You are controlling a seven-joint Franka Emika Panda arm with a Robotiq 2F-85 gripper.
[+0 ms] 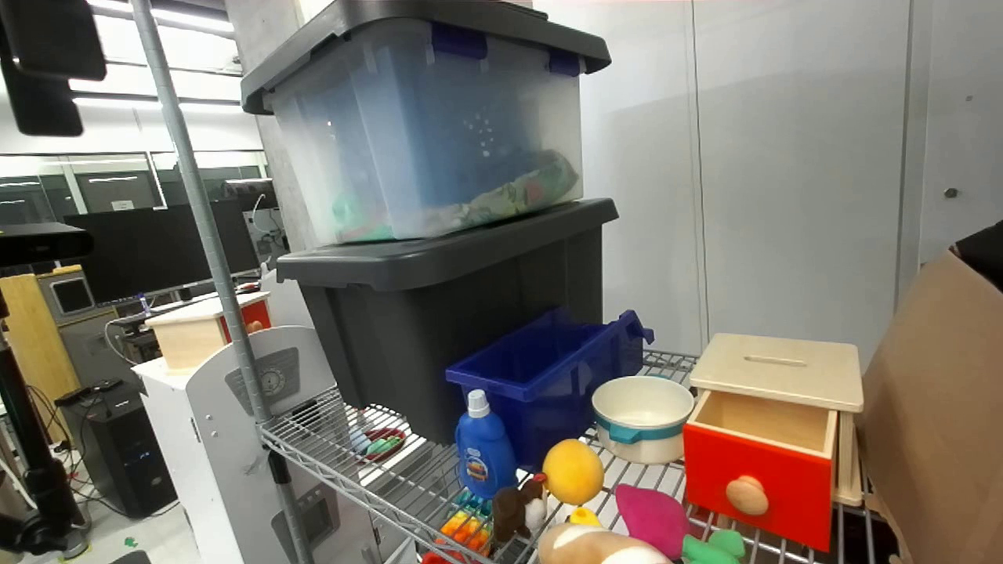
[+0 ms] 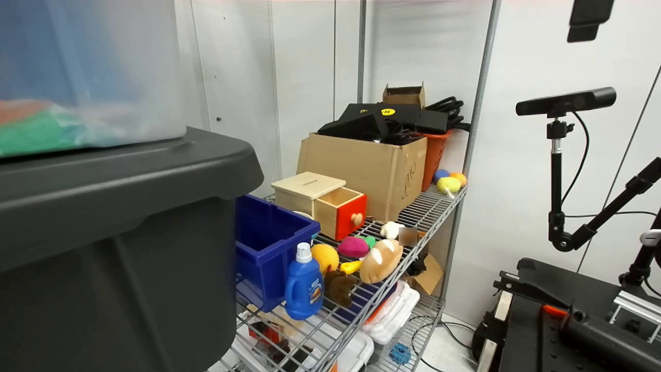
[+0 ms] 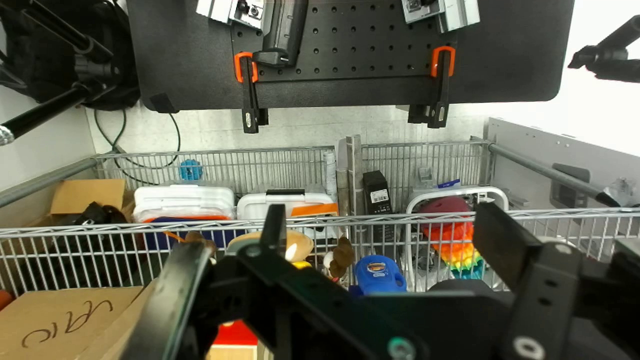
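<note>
In the wrist view, the black fingers of my gripper stand wide apart above the wire shelf, with nothing held between them. A wooden box (image 1: 790, 356) has its red-fronted drawer (image 1: 700, 470) pulled out and seemingly empty. Left of it sits a cream pot (image 1: 644, 409) with teal handles, also empty. The blue bin (image 2: 269, 260) stands beside a blue detergent bottle (image 2: 303, 285). Toward the shelf front lie an orange ball (image 1: 573, 471), a pink plush (image 1: 651, 520), a bread-like plush (image 2: 380, 260) and a brown toy (image 2: 341, 288).
A dark tote (image 1: 451, 329) with a clear bin (image 1: 470, 141) on top crowds one end of the shelf. A large cardboard box (image 2: 353, 170) borders the wooden box. An upright post (image 1: 202, 216) rises at the shelf's corner. Open air lies before the shelf.
</note>
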